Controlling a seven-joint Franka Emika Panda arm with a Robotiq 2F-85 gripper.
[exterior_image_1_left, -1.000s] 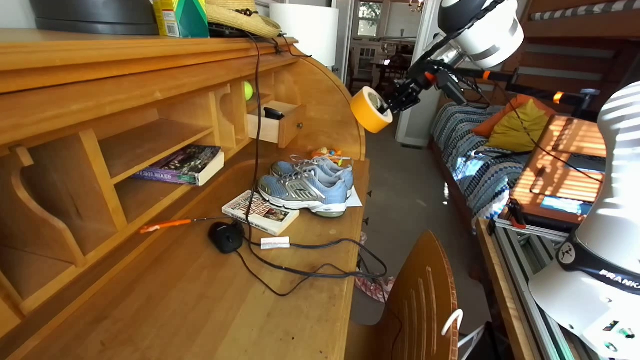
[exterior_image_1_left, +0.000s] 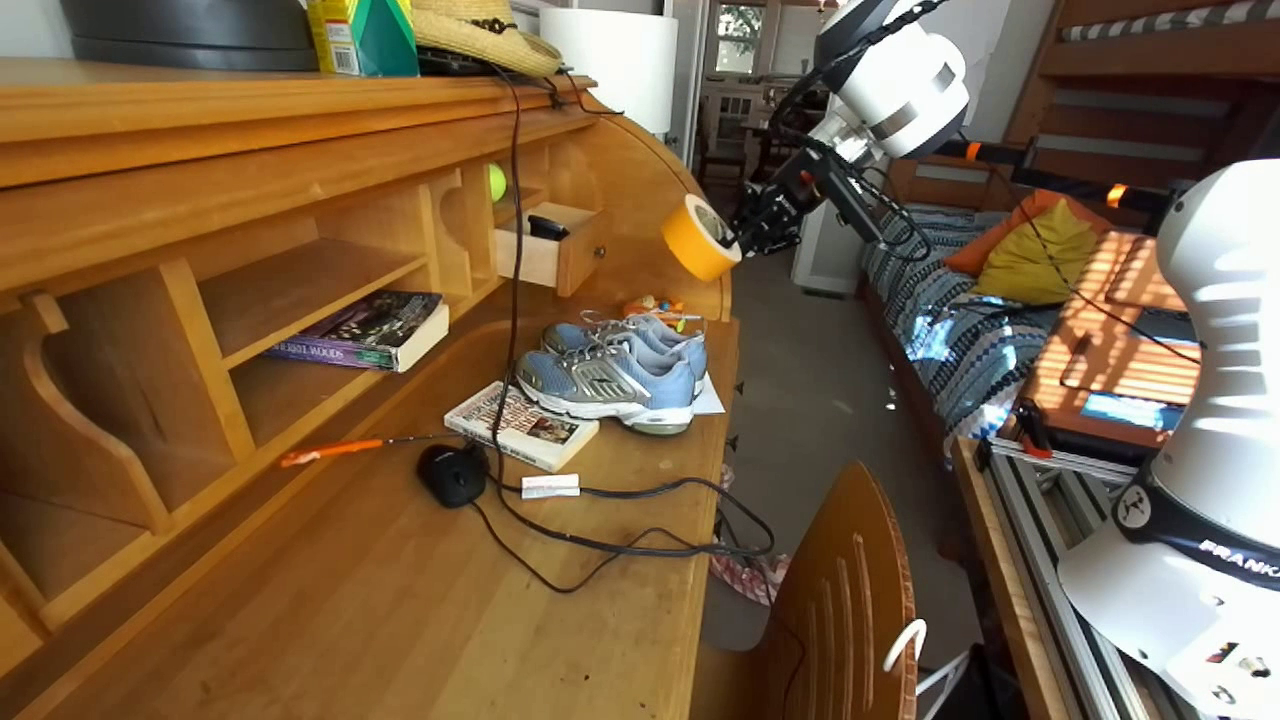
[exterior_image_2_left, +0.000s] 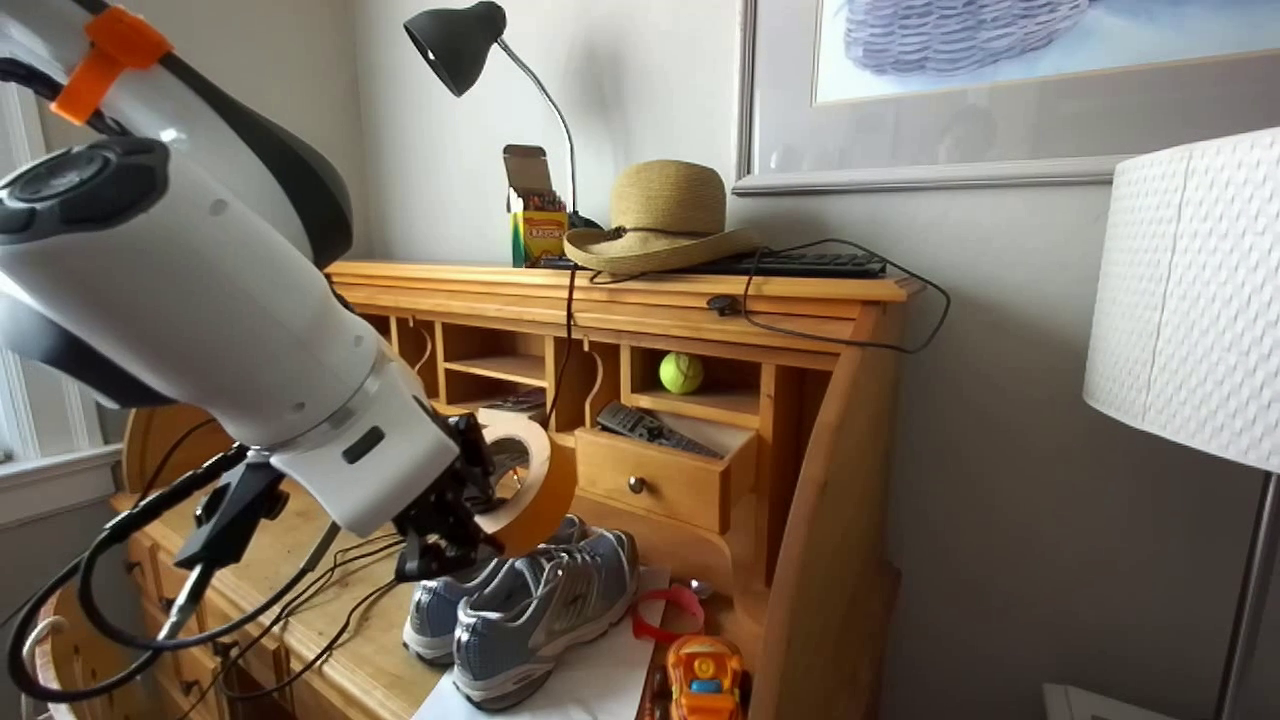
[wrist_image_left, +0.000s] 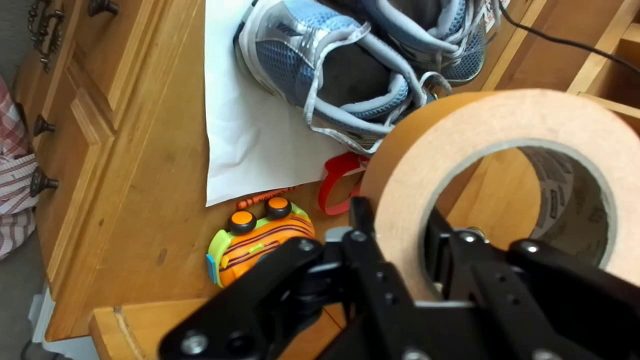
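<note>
A wide roll of yellow-orange tape (exterior_image_1_left: 701, 240) hangs in the air above the desk's far right end. My gripper is shut on the roll's wall, one finger outside it and the other inside the core. In the wrist view the roll's pale side face (wrist_image_left: 399, 207) is turned toward the camera, and the desk shows through its hole. From the second exterior view, the tape (exterior_image_2_left: 554, 498) is above the grey-blue shoes (exterior_image_2_left: 546, 612) and partly hides one, in front of the drawer side of the desk.
An open small drawer (exterior_image_2_left: 654, 474) holds a remote. Below lie an orange toy car (wrist_image_left: 264, 240), a red band (wrist_image_left: 336, 180) and white paper (wrist_image_left: 252, 144). A black cable (exterior_image_1_left: 516, 240) hangs down the desk front. The desk's near surface (exterior_image_1_left: 420, 612) is mostly clear.
The arm has carried the tape roll left in exterior view 1, in over the desk's end and slightly lower. Things on the desk have not moved.
</note>
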